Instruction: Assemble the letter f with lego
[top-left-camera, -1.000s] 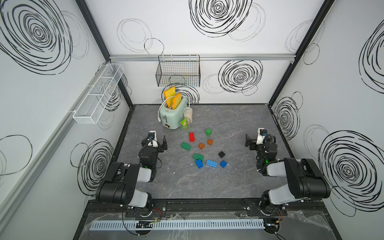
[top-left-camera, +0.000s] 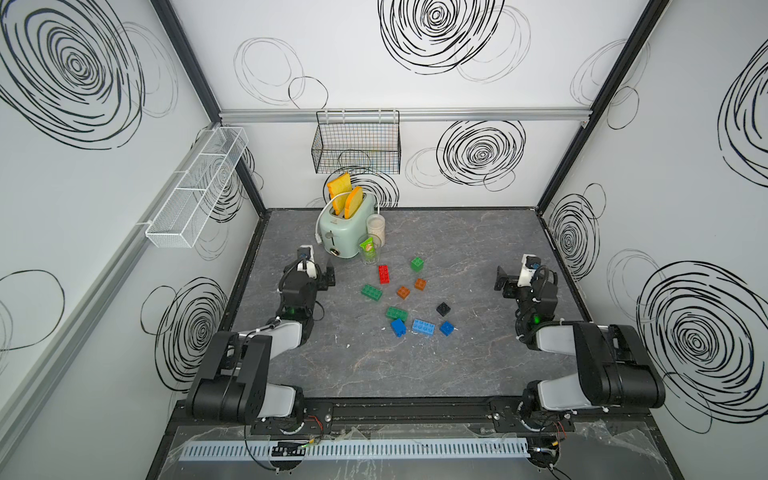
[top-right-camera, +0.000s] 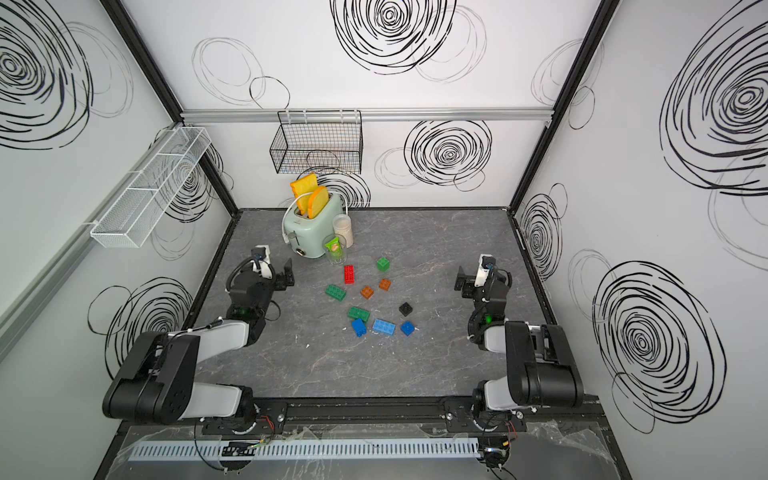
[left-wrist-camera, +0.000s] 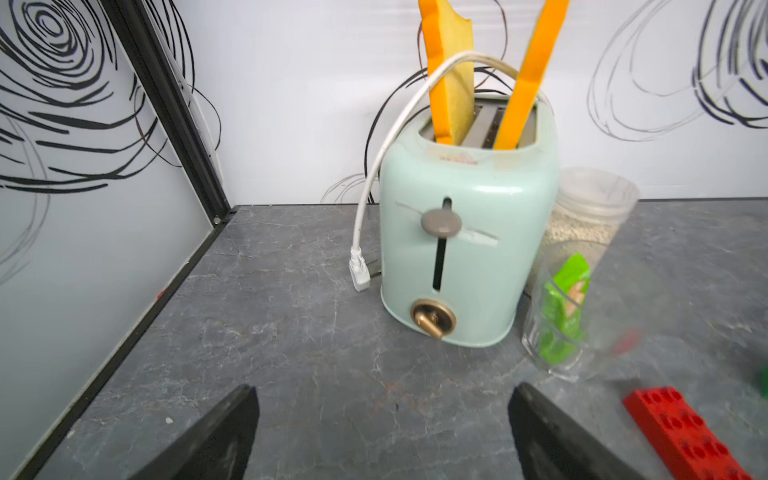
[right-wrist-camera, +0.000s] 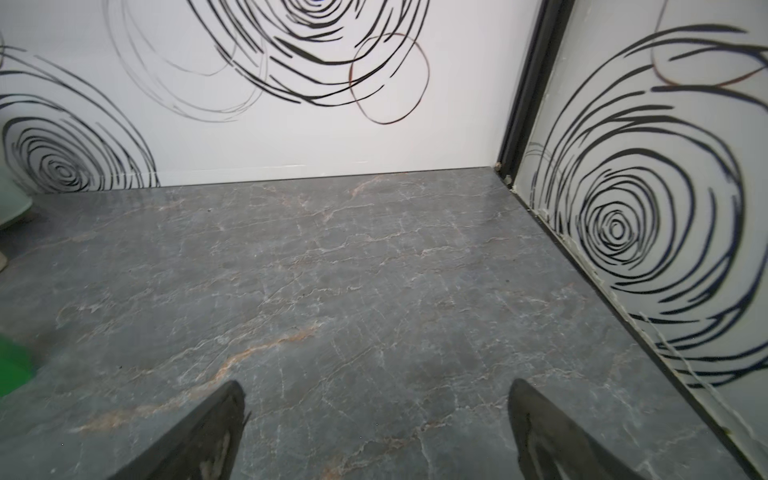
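Loose bricks lie apart on the grey table: a red one (top-left-camera: 383, 274), a bright green one (top-left-camera: 417, 263), two darker green ones (top-left-camera: 371, 293), the left and (top-left-camera: 396, 313) the nearer, two small orange-brown ones, with the left (top-left-camera: 403, 293) and right (top-left-camera: 420, 284) close together, a black one (top-left-camera: 443, 309), a light blue one (top-left-camera: 423, 326) and two darker blue ones beside it, the left (top-left-camera: 398, 327) and the right (top-left-camera: 447, 328). To their left, my left gripper stands open and empty. My right gripper is also open and empty, well right of them.
A mint toaster (left-wrist-camera: 468, 232) with orange slices stands at the back left. Beside it are a tub of grains (top-left-camera: 376, 230) and a clear cup (left-wrist-camera: 560, 344) holding something green. Much of the table's right and front is bare.
The bricks have stayed put.
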